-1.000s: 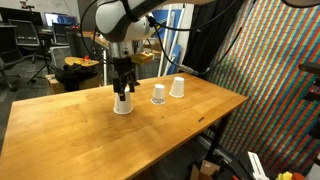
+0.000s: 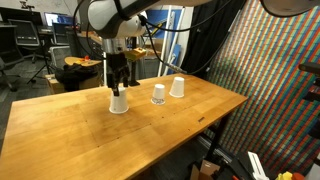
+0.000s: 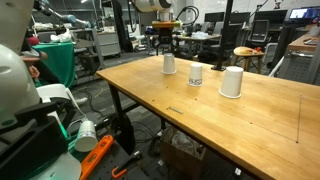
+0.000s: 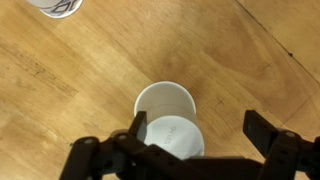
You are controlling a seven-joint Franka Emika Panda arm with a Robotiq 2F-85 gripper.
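A white cup (image 2: 119,103) stands on the wooden table, left of two others in exterior view 1. My gripper (image 2: 120,83) is right above it. From the wrist view, the cup (image 4: 176,136) looks upside down, with its pale top facing up. Black fingers (image 4: 262,130) stand far apart on either side of it, so my gripper is open. Further right in exterior view 1 are a printed cup (image 2: 158,94) and a plain white cup (image 2: 177,87). Part of the printed cup (image 4: 58,5) enters the wrist view at upper left.
The table (image 2: 60,135) has much free room at left and front in exterior view 1. In exterior view 2, three cups stand near its far half, the printed cup (image 3: 195,75) in the middle. A cardboard box (image 3: 181,155) lies on the floor below.
Over the last second the cup under my gripper has shifted slightly left. My gripper has gone left and up a little, leaving more of the cup's top in sight. The other two cups stayed put.
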